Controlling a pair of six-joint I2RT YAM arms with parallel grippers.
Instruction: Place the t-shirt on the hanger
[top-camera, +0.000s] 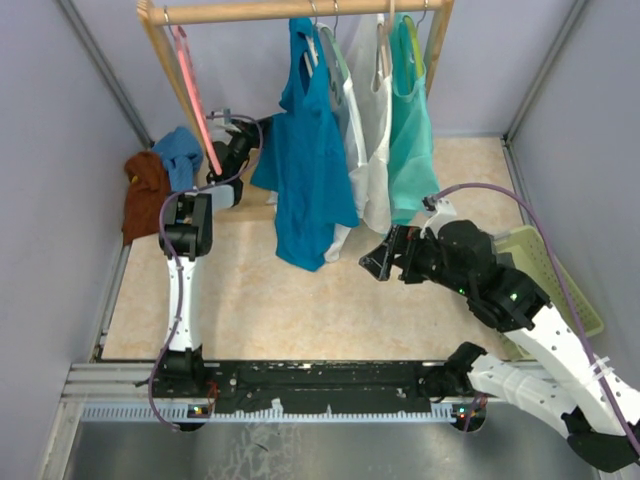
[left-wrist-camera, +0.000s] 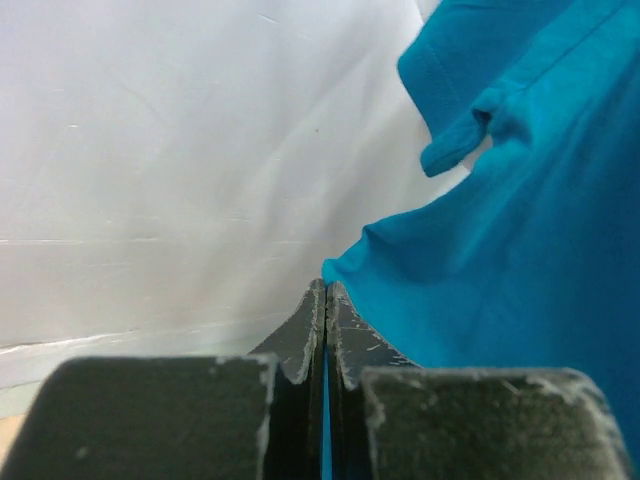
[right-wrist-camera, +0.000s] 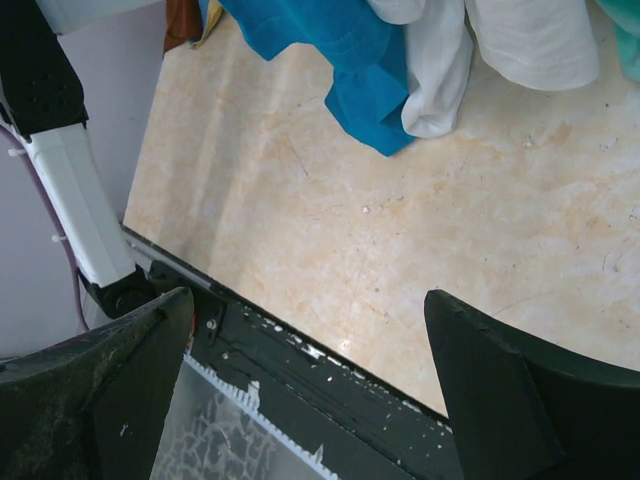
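The blue t-shirt (top-camera: 310, 170) hangs from the rack on a pale hanger (top-camera: 310, 50), most of which is covered by cloth. My left gripper is shut on the shirt's edge, and the fabric is drawn taut toward its fingertips. From above, the left gripper (top-camera: 266, 128) is at the shirt's left side, its tips hard to make out. My right gripper (top-camera: 385, 262) stands open and empty in front of the hanging clothes. Bare floor shows between its fingers in the right wrist view.
An empty pink hanger (top-camera: 190, 90) hangs at the rack's (top-camera: 250, 12) left end, close to the left arm. White shirts (top-camera: 375, 140) and a mint-green shirt (top-camera: 410, 140) hang to the right. Folded clothes (top-camera: 148, 195) lie at far left; a green basket (top-camera: 555, 265) stands at right.
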